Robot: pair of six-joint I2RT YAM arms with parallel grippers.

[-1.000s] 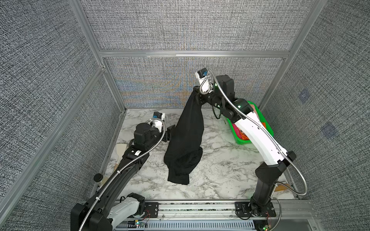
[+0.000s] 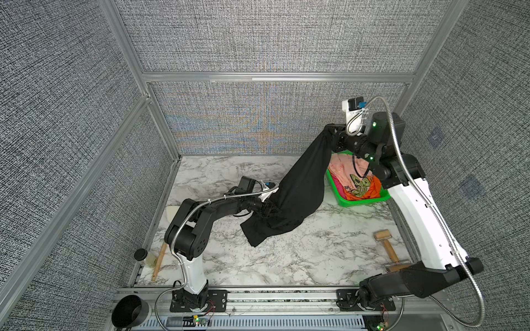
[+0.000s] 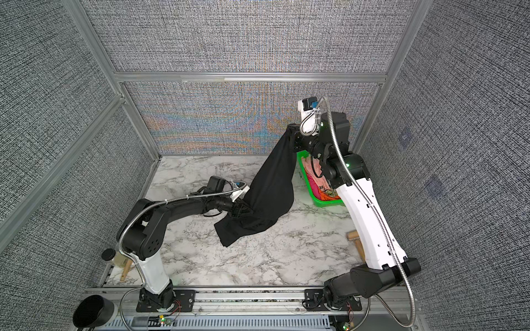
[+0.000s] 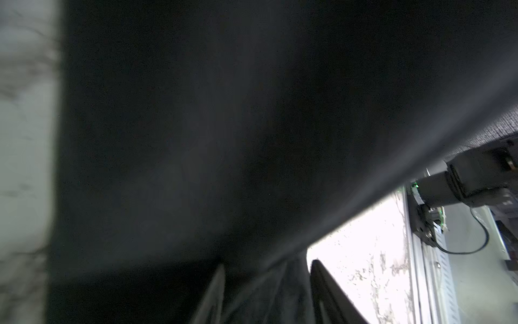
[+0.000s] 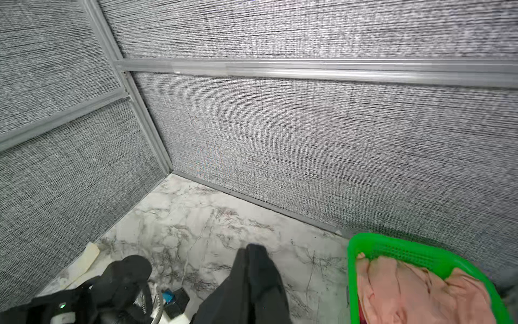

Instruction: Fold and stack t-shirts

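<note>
A black t-shirt (image 2: 301,190) hangs slanting from my raised right gripper (image 2: 330,130), its lower end resting on the table. That gripper is shut on the shirt's upper end; in the right wrist view, dark cloth (image 5: 242,299) hangs below it. At the shirt's lower left side is my left gripper (image 2: 269,209), close against the fabric. In the left wrist view its fingers (image 4: 214,294) stand apart, with black cloth (image 4: 215,135) filling most of the picture and folds showing between and behind them. Whether they touch any fabric cannot be told.
A green basket (image 2: 353,203) holding pink and orange clothes (image 2: 347,171) stands at the right, below the right forearm. A wooden roller (image 2: 386,242) lies at the front right, and a jar (image 2: 144,257) at the front left. The table's front middle is clear.
My right gripper has moved right, drawing the shirt's top with it and slanting the cloth. The left gripper has moved right and forward, down to the shirt's lower part.
</note>
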